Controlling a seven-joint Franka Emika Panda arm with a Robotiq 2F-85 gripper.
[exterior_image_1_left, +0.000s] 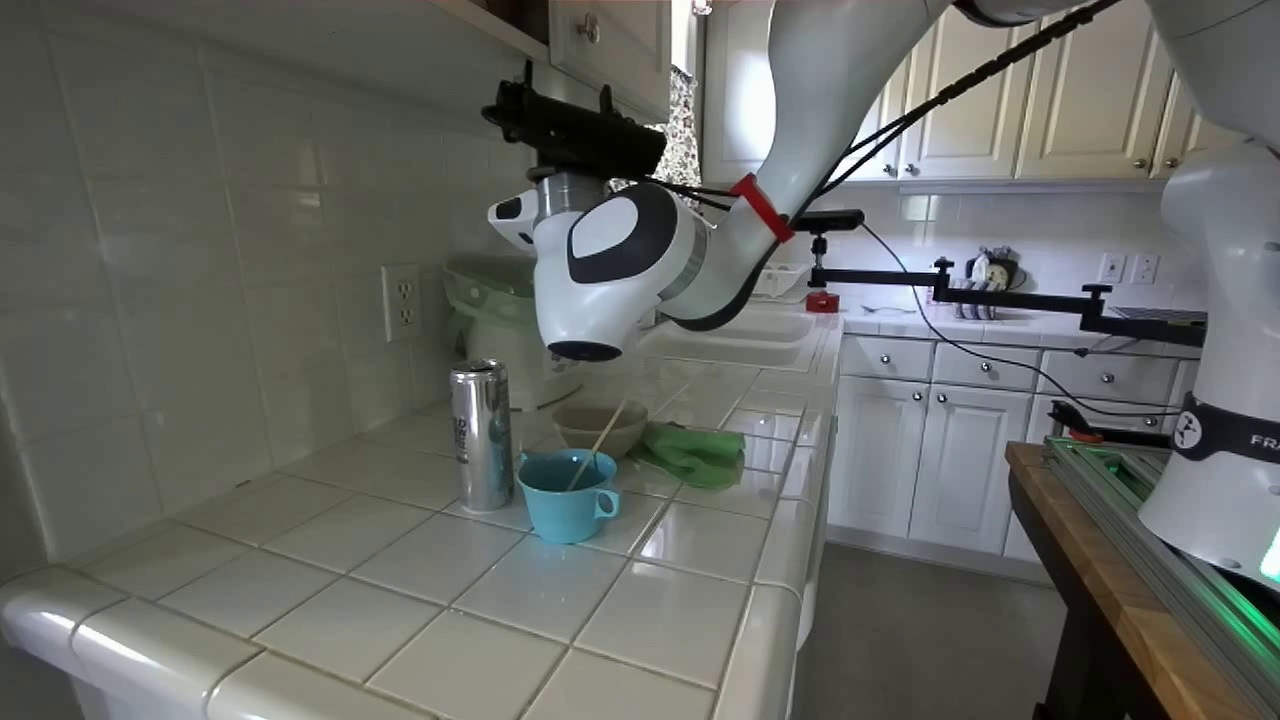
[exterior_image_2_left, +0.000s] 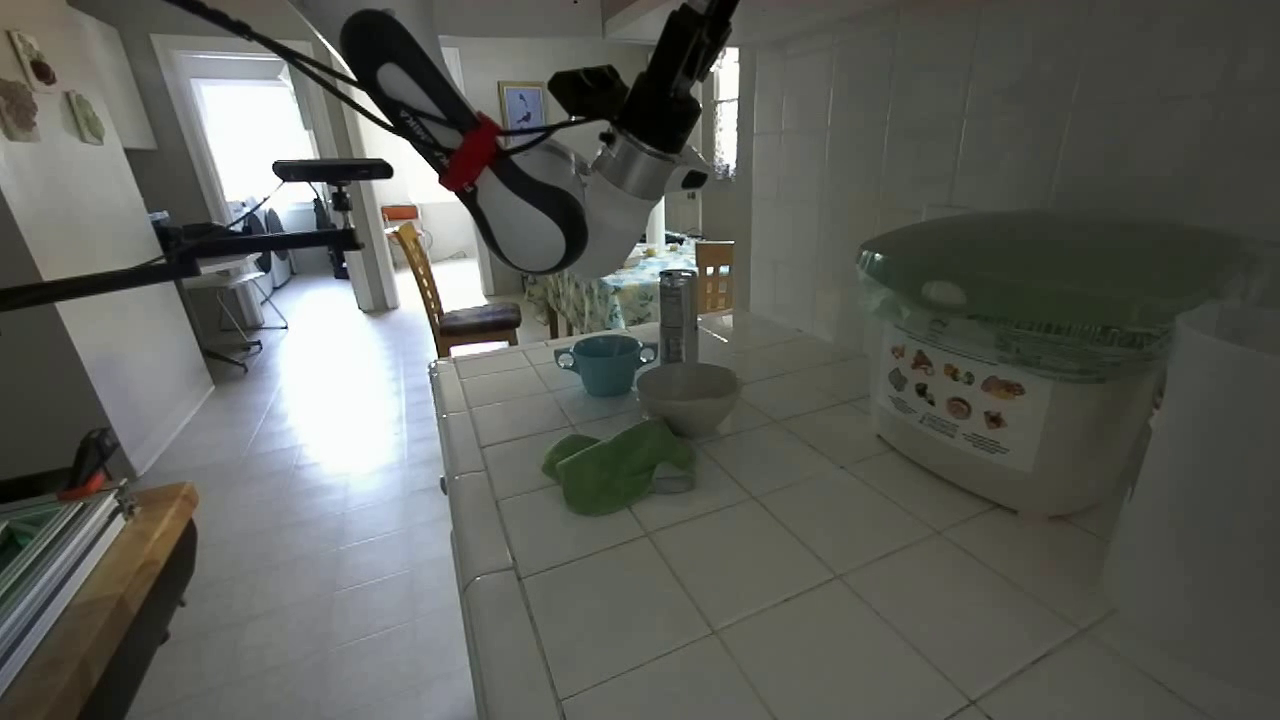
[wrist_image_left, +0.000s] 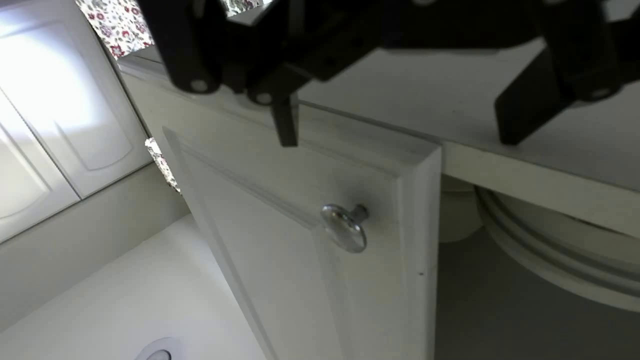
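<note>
My gripper stands open below the upper cabinet, its fingers apart with nothing between them. In the wrist view the white cabinet door hangs ajar, with its round metal knob apart from the fingers. Beside the door's edge the cabinet's inside shows, with pale stacked dishes in it. Exterior view 1 has the same door and knob just above the black gripper body. The gripper points upward there, and its fingertips are hard to make out against the cabinet.
On the tiled counter stand a silver can, a blue cup with a stick in it, a bowl and a green cloth. A lidded bin is by the wall. The counter's front part is clear.
</note>
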